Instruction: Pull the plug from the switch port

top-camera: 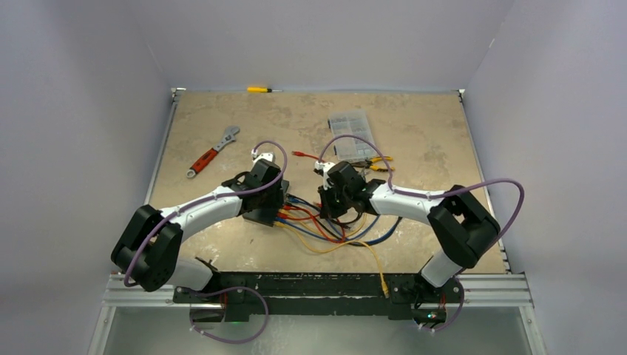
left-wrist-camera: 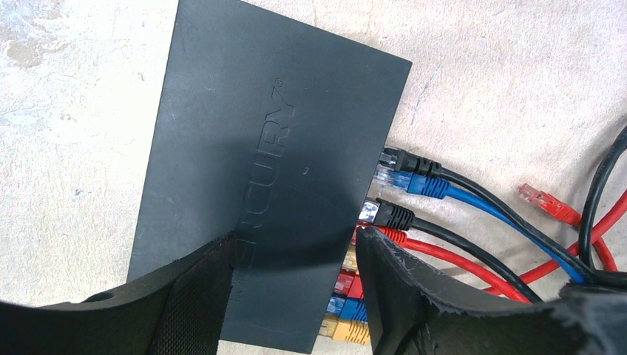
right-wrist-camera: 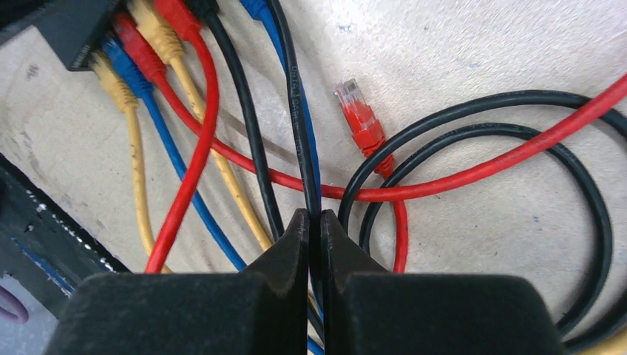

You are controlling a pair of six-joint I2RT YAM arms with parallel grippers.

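The black switch lies flat below my left gripper, with plugs along its right edge. One finger is over the lid and the other is above the plug row. The fingers stand apart, with nothing gripped between them. A black plug sits uppermost in the row beside a blue plug; another black plug and a red plug follow. My right gripper is shut on a black cable beside the switch. A blue cable runs close along it.
A loose red plug lies on the table by crossing red and black cables. Lower ports hold red, blue and yellow plugs. A wrench, pliers and a clear case lie around. The rear table is mostly free.
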